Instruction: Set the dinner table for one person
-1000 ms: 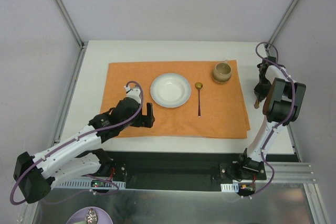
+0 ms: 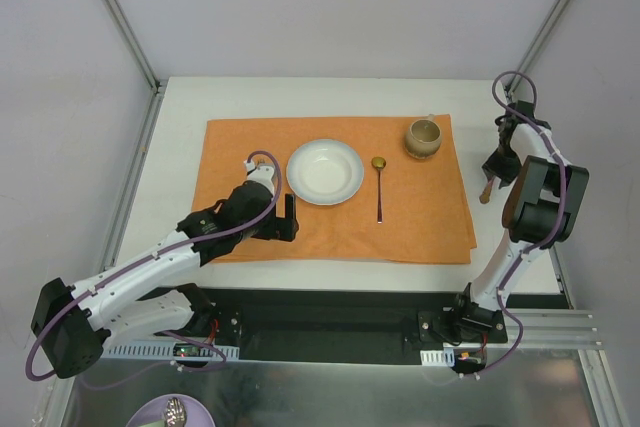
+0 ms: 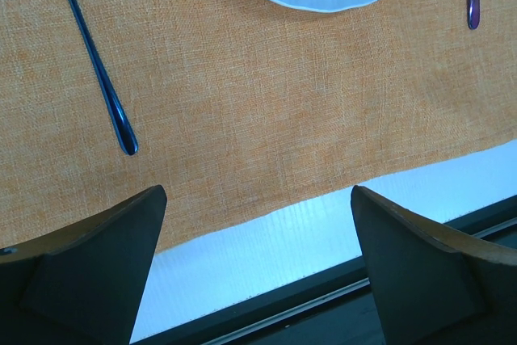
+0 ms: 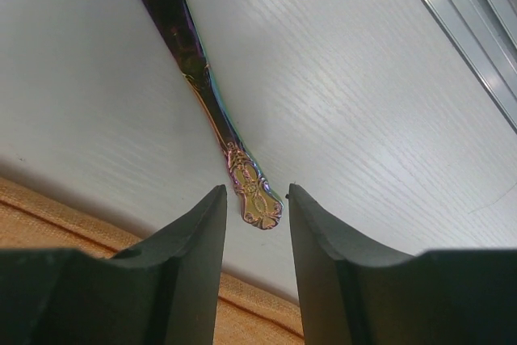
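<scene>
An orange placemat [image 2: 420,227] holds a white plate [image 2: 324,172], a mug [image 2: 423,138] at its upper right, and a spoon [image 2: 379,192] right of the plate. My left gripper [image 2: 284,222] is open over the mat at the plate's lower left; a blue utensil handle [image 3: 105,86] lies below it in the left wrist view. My right gripper is open at the table's right side, its fingertips around the handle end of an iridescent knife [image 4: 206,94], which lies on the white table outside the mat.
A metal rail [image 4: 452,22] runs along the right table edge. The white table [image 2: 300,97] is clear behind the mat. A purple bowl with cutlery [image 2: 152,414] sits at the bottom of the top view.
The right gripper has shifted slightly, and more of the knife handle shows in the top view. The left arm has moved very slightly.
</scene>
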